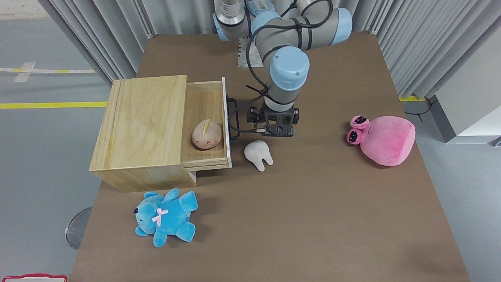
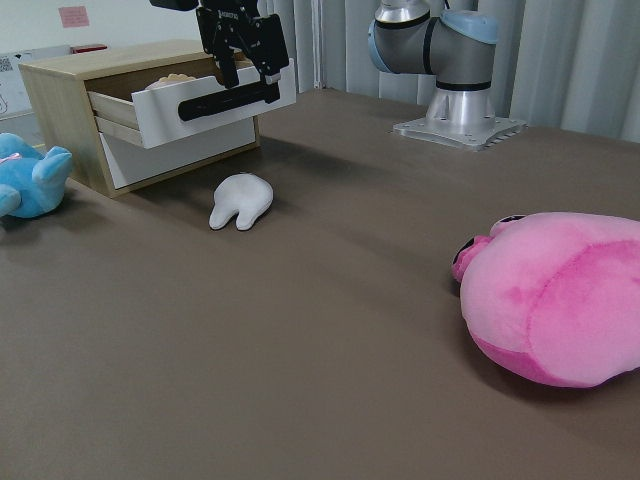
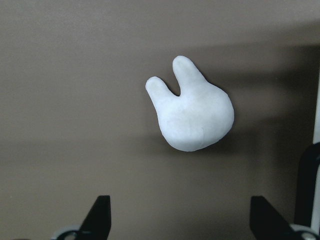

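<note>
My gripper is open, with nothing between its fingers, above the table just outside the pulled-out drawer. A white tooth-shaped plush (image 1: 257,153) lies on the table below it, centred in the wrist view with its two prongs pointing up-left there. The wooden drawer box (image 1: 138,122) stands on the left, its drawer (image 1: 202,103) out, holding a beige round toy (image 1: 206,134) with a face and a yellow tuft. In the left view the gripper (image 2: 228,65) is beside the black drawer handle (image 2: 228,98).
A blue bear (image 1: 166,217) lies at the front left, and a pink plush (image 1: 387,141) with big eyes at the right. The middle and front right of the table (image 1: 328,225) are clear. My arm's base plate (image 2: 458,135) is at the back.
</note>
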